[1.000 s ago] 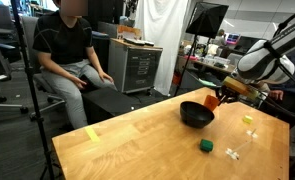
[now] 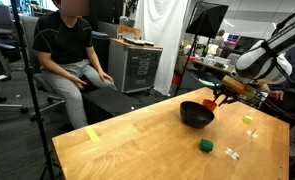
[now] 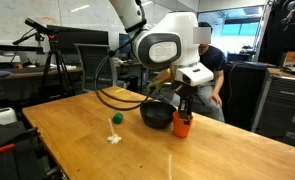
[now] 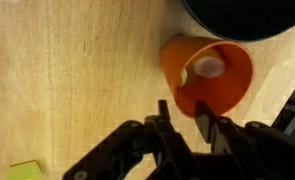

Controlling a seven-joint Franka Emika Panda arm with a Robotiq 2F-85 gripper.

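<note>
An orange cup [image 3: 182, 125] stands on the wooden table beside a black bowl [image 3: 157, 113]. The wrist view shows this cup [image 4: 174, 62] from above at a slant, its mouth toward the right, with a pale round patch inside. Over the cup's near rim is my gripper. Its two dark fingertips are apart, one to each side of the near wall, with a visible gap between them. Whether either finger touches the wall cannot be made out. In exterior view 1 the bowl [image 2: 197, 115] partly hides the cup.
A green block [image 2: 206, 145], a small white item [image 2: 233, 153] and a yellow block [image 2: 249, 119] lie on the table. The table's left part is bare. A person [image 2: 67, 50] sits beyond the far edge.
The orange cup has come down from a higher place beside the bowl and now sits lower behind its rim. My gripper has not come down with it. The bowl and blocks stay put.
</note>
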